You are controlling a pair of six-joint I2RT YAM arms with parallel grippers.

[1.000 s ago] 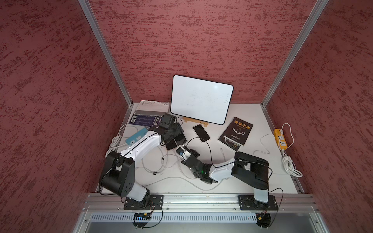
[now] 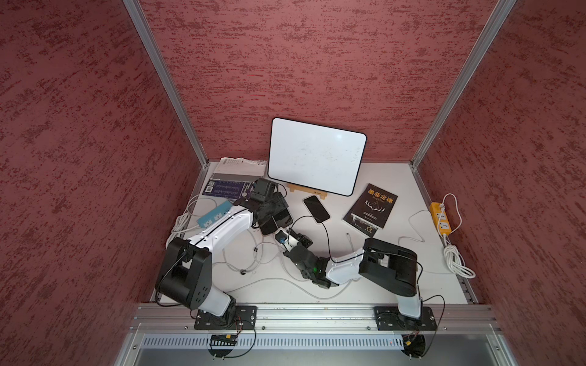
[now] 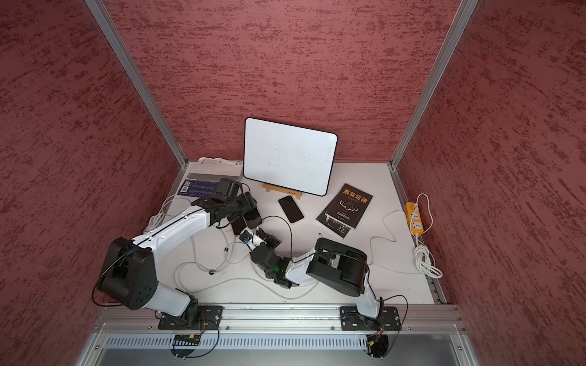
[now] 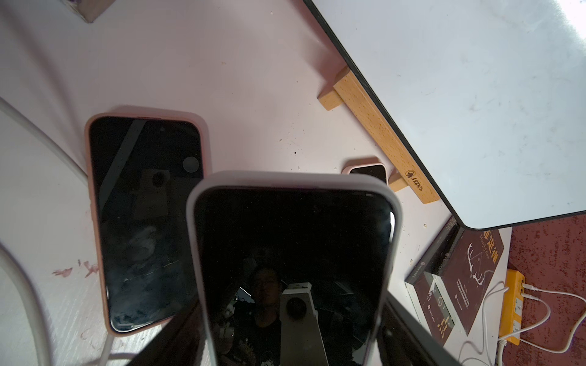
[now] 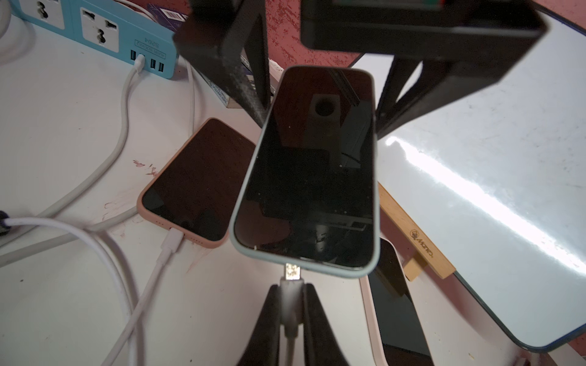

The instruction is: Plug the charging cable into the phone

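In the right wrist view, a phone in a pale grey-green case [image 5: 311,177] is tilted up off the table, my left gripper shut on its two long sides. The left wrist view has this held phone [image 4: 293,262] large in front. My right gripper is shut on the white plug of the charging cable [image 5: 291,299]. The plug's metal tip [image 5: 293,270] points at the phone's bottom edge and meets it in the view; part of the metal still shows. Whether the tip has entered the port cannot be told.
A pink-cased phone [image 5: 195,183] with a white cable in it lies beside the held one. Another phone [image 2: 316,208] lies near the whiteboard [image 2: 317,155]. A blue power strip [image 2: 215,213], loose cables and a book [image 2: 371,208] are around.
The right arm has shifted very slightly to the left, toward the held phone. The left arm and the phone in it look still.
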